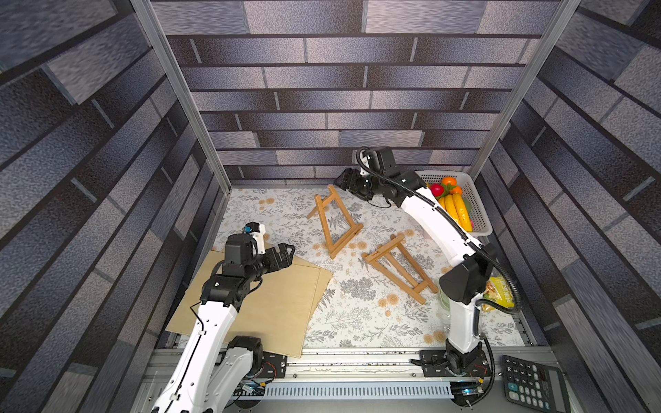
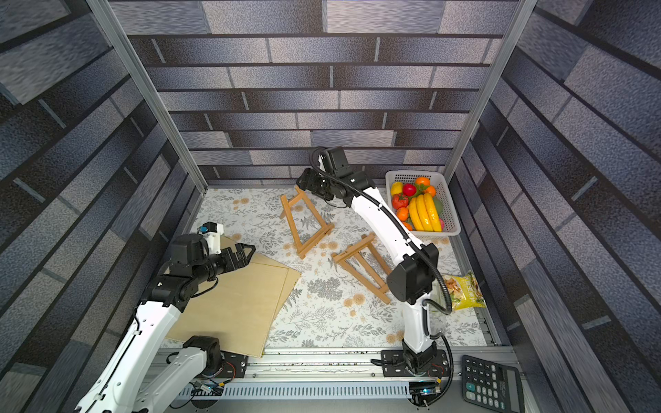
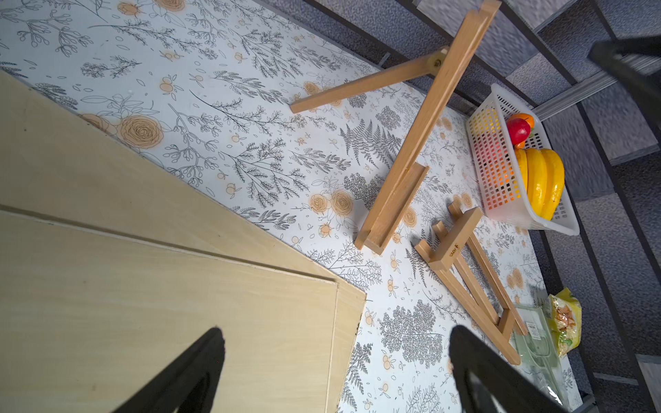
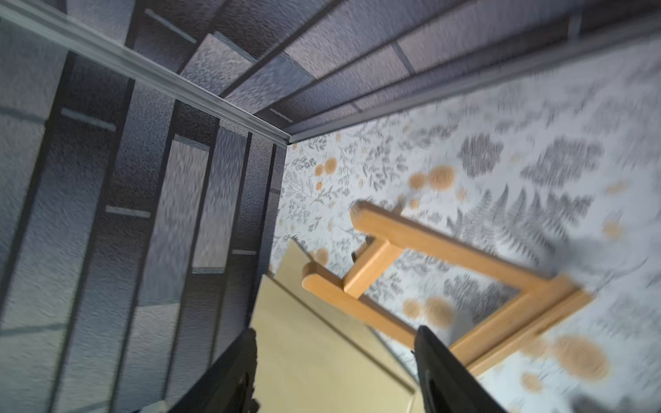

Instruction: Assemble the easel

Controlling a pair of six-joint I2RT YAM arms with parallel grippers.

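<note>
One wooden easel (image 1: pixel 327 223) stands at the back centre of the table. In the left wrist view its rear leg (image 3: pixel 365 82) is spread away from the front frame. A second wooden easel (image 1: pixel 402 268) lies flat and folded, nearer the front right. My right gripper (image 1: pixel 349 180) is above and beside the standing easel's top. In the right wrist view its dark fingers (image 4: pixel 230 375) are apart, the right one overlapping the frame's near side in view, with nothing seen gripped. My left gripper (image 1: pixel 284 255) hangs open and empty over the wooden boards.
Thin boards (image 1: pixel 275 303) cover the table's front left. At the back right is a white basket (image 1: pixel 484 206) of fruit, partly behind my right arm. A yellow snack bag (image 2: pixel 464 290) lies at the right edge. The front middle is clear.
</note>
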